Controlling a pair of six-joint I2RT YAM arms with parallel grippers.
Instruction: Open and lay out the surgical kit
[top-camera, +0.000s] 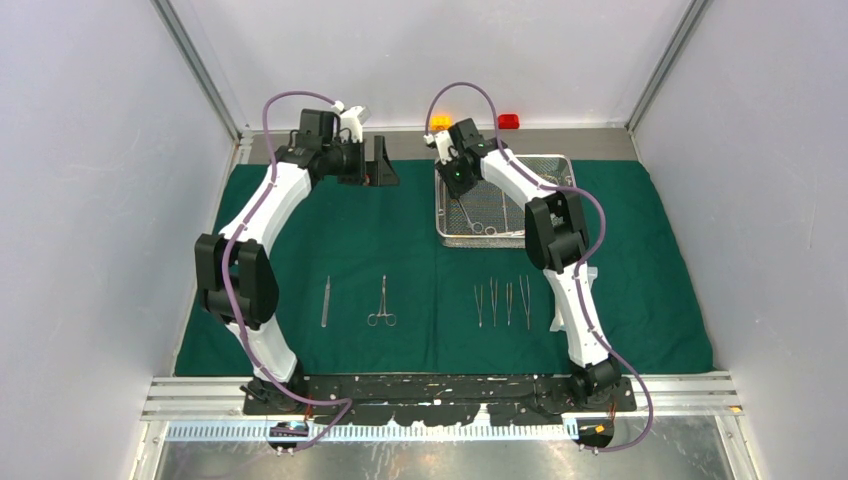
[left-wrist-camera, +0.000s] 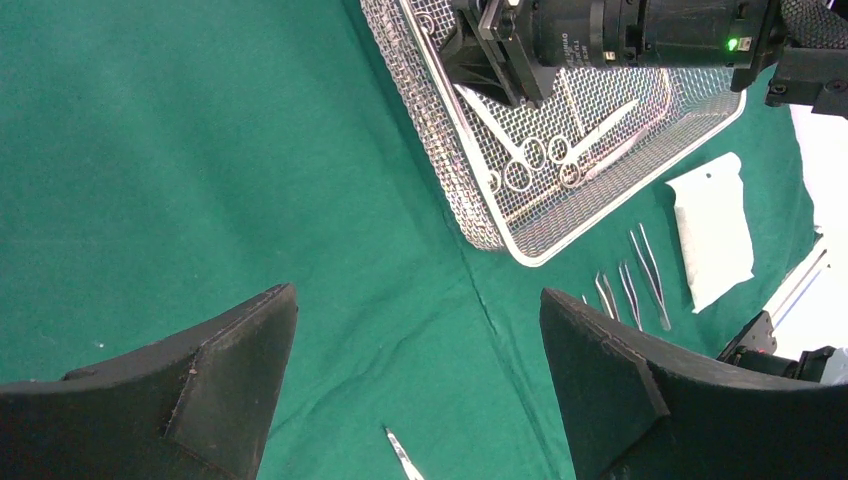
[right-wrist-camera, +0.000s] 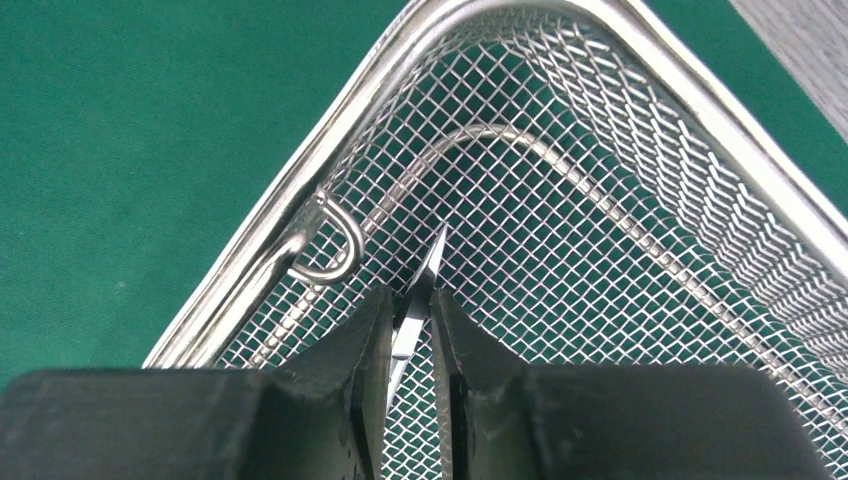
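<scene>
The mesh tray (top-camera: 505, 242) holds several ringed instruments (left-wrist-camera: 518, 175). My right gripper is inside its far left corner, fingers closely around the slim tip of a steel instrument (right-wrist-camera: 432, 255); whether they grip it is unclear. My left gripper (top-camera: 382, 165) stands open and empty over the cloth, left of the tray. On the near cloth lie a slim handle (top-camera: 326, 301), a ringed clamp (top-camera: 382, 310) and several tweezers (top-camera: 494, 301).
A white packet (left-wrist-camera: 712, 228) lies right of the tweezers, partly under the right arm in the top view. Yellow (top-camera: 440, 121) and red (top-camera: 508, 120) objects sit behind the back ledge. The cloth's left middle is clear.
</scene>
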